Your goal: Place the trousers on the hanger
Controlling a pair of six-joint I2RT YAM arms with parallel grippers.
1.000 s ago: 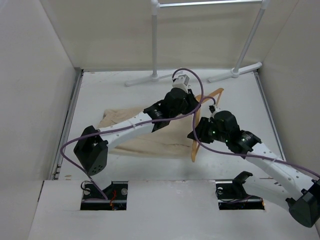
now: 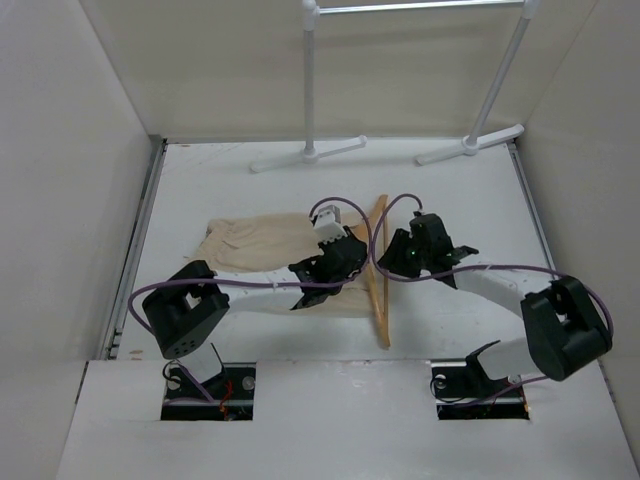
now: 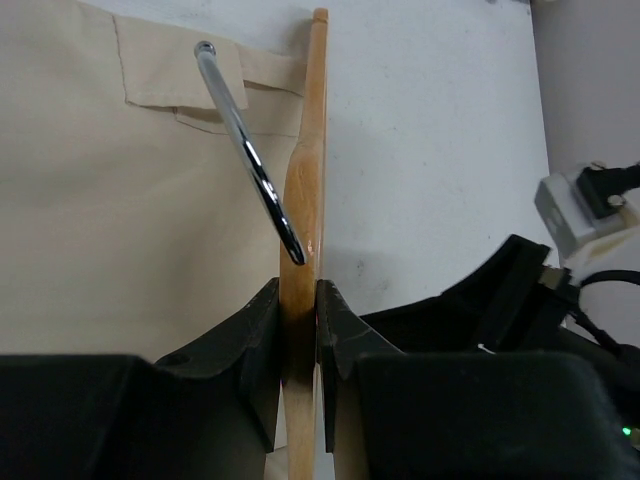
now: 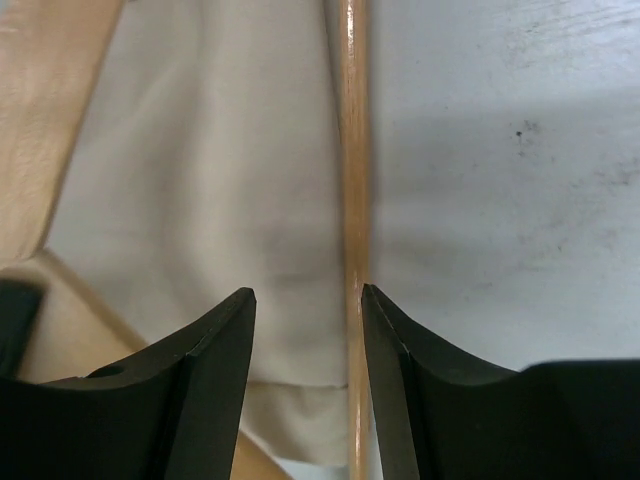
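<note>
The beige trousers (image 2: 265, 240) lie spread on the white table, mostly left of the wooden hanger (image 2: 374, 300). My left gripper is shut on the hanger's wooden body, beside its metal hook (image 3: 245, 140). The hanger stands edge-on over the trousers' right edge. In the right wrist view, my right gripper is open, and the hanger's thin bar (image 4: 355, 180) runs between its fingers, close to the right one. Behind the bar lies trouser cloth (image 4: 240, 190), and the hanger's broad wooden arm (image 4: 50, 100) shows at the left.
A white rack with a metal rail (image 2: 420, 7) stands at the back, its feet (image 2: 310, 156) on the table. Both arms meet closely around the hanger. Bare table (image 2: 480, 205) shows at the back right.
The left gripper has brought the hanger leftward and toward the front, and the hanger looks less tilted.
</note>
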